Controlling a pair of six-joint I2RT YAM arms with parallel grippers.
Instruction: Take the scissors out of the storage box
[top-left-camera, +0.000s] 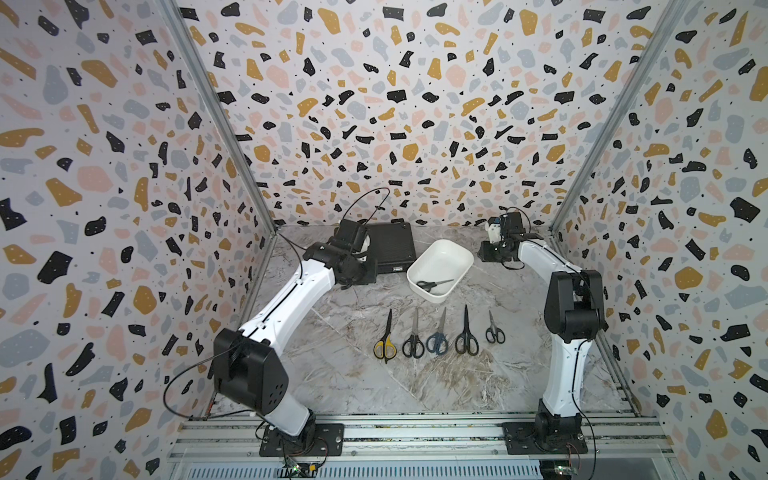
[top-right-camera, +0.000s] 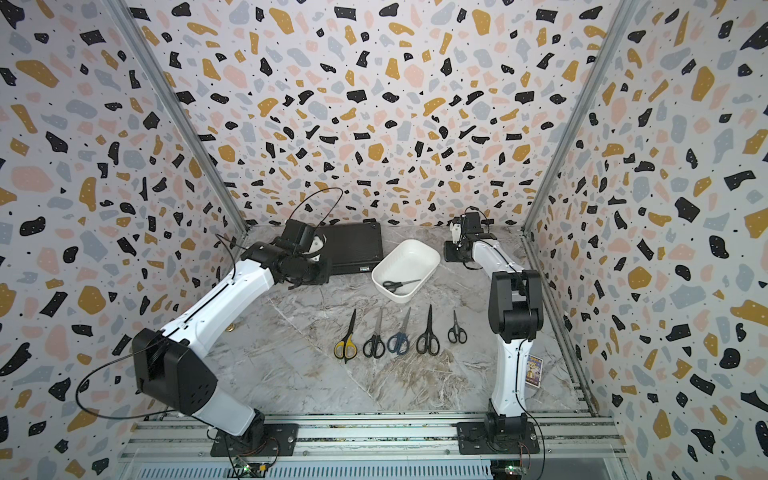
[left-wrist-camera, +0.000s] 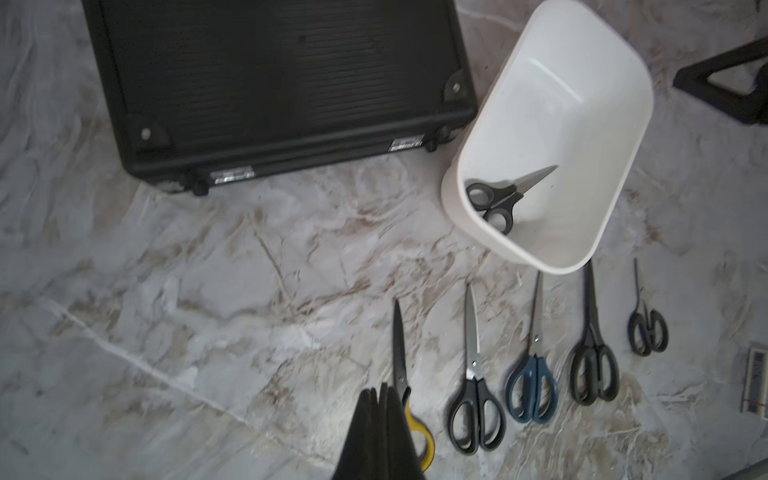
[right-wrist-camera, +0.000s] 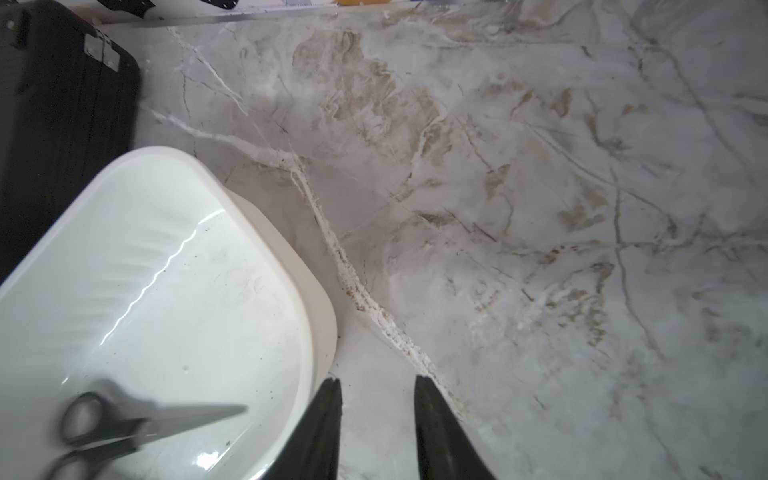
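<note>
One pair of black-handled scissors (left-wrist-camera: 505, 197) lies inside the white storage box (left-wrist-camera: 628, 160), near its front left end. On the table in front of the box, several more scissors lie in a row, from the yellow-handled pair (top-left-camera: 385, 345) to a small black pair (top-left-camera: 495, 333). Raised over the table left of the box, my left gripper is shut, nothing visible between its fingers. My right gripper hangs just right of the box, its fingers parted over bare marble; the scissors in the box show blurred at lower left of the right wrist view.
A black case (top-left-camera: 393, 246) stands close to the box's left side. Bare marble stretches right of the box and at the table's front left. In the top right view a small colourful card (top-right-camera: 534, 371) lies at the right front.
</note>
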